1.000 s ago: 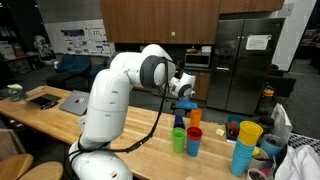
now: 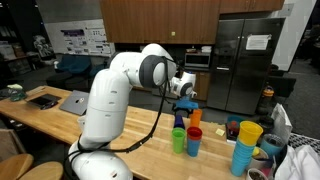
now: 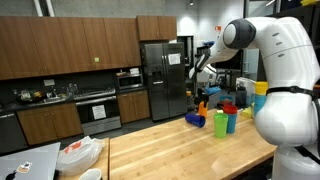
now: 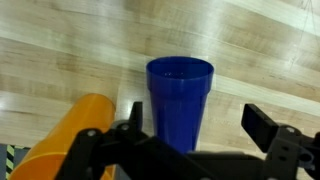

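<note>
A dark blue cup (image 4: 180,95) lies between the spread fingers of my gripper in the wrist view, its rim pointing away from the gripper's base. Bare space shows on both sides of it, so the fingers are open and not closed on the cup. Exterior view 2 shows the blue cup (image 3: 195,119) lying on its side on the wooden table (image 3: 150,155). Close beside it is an orange cup (image 4: 75,135), left of the left finger (image 4: 134,118) in the wrist view. In exterior view 1 the gripper (image 2: 187,104) hangs just above the blue cup (image 2: 179,120).
Nearer the arm's base stand a green cup (image 2: 179,140) and a red cup (image 2: 194,140). A stack of blue cups (image 2: 241,158) topped with yellow stands at the right, among other clutter. The table's left part has a laptop, a black tray and other things on it.
</note>
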